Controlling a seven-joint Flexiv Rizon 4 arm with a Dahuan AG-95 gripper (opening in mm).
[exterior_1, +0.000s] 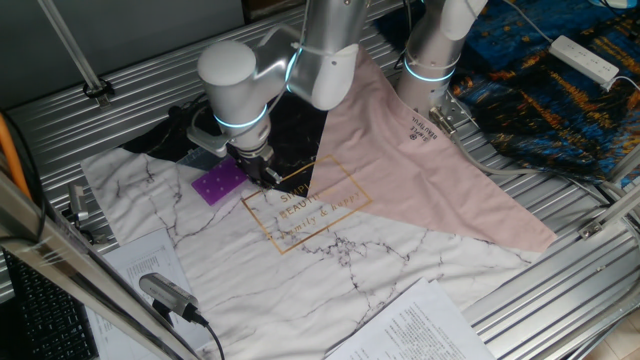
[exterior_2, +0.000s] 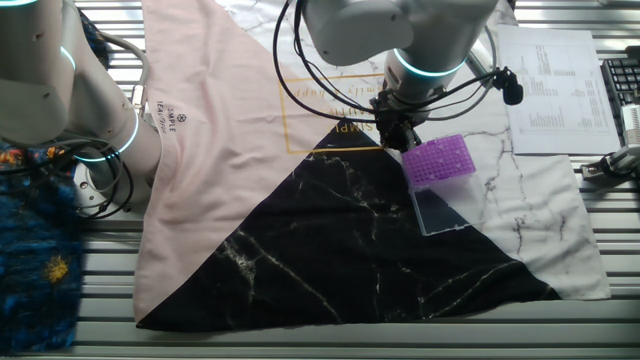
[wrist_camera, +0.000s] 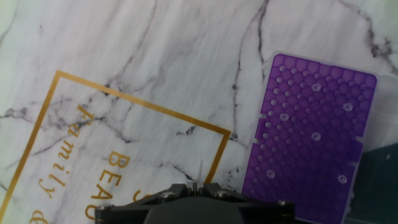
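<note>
A purple box with a grid of small round bumps and a few clear round pieces on top lies on the cloth. It fills the right side of the wrist view, where a clear, flat part extends from its far side. That clear panel also shows in exterior view 2. My gripper hangs low beside the box, over the corner of the gold printed frame. Its fingertips appear together. A faint thin pale sliver stands just above them in the wrist view; whether it is held cannot be made out.
A marble, black and pink cloth covers most of the slatted table, largely clear. Paper sheets lie at the front, with a keyboard and a cabled device at left. A power strip is at back right.
</note>
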